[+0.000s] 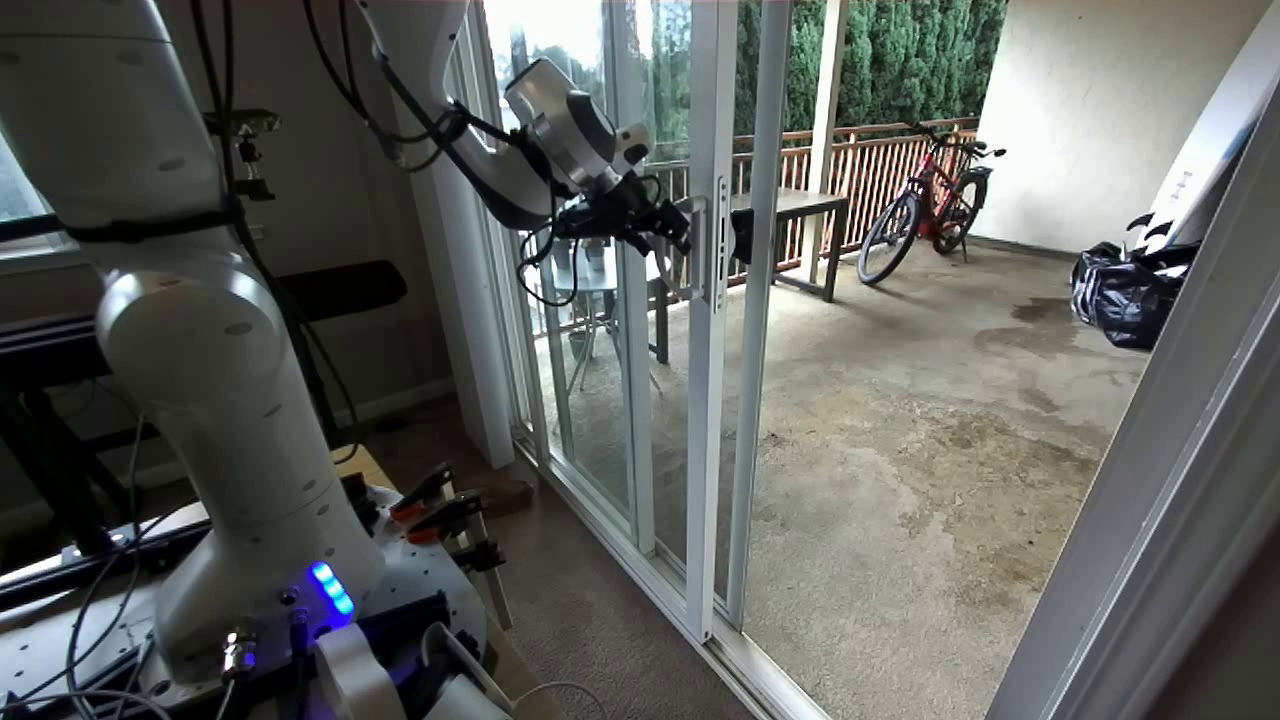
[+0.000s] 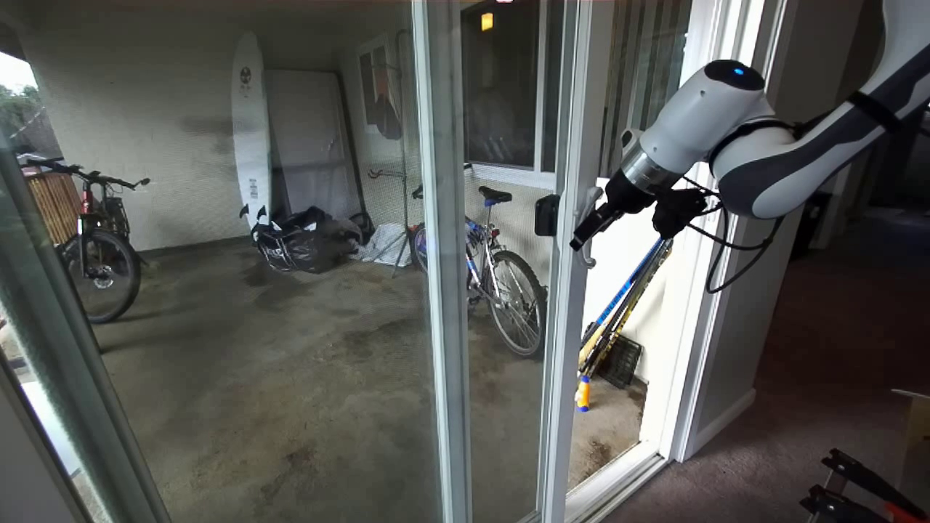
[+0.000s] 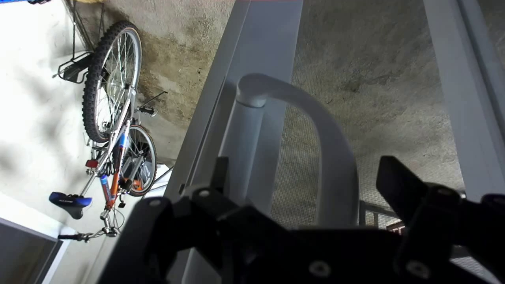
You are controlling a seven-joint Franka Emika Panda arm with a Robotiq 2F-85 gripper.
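A white curved pull handle (image 1: 699, 252) is fixed to the edge frame of the sliding glass door (image 1: 705, 456). My gripper (image 1: 667, 233) is at the handle's height on the room side, its black fingers pointing at the door. In the wrist view the gripper stands open. One finger (image 3: 220, 174) lies near the handle's mounting plate on the door frame, and the other finger (image 3: 397, 182) is beyond the outer side of the bow. The bow of the handle (image 3: 338, 175) runs between them, with a gap visible on the right; contact on the left is unclear.
The doorway stands partly open onto a concrete patio (image 1: 888, 444). Outside are a red bicycle (image 1: 930, 204), a table (image 1: 806, 206) and black bags (image 1: 1128, 294). Clamps (image 1: 450, 516) sit on the robot's base. Cables hang from the arm near the wrist.
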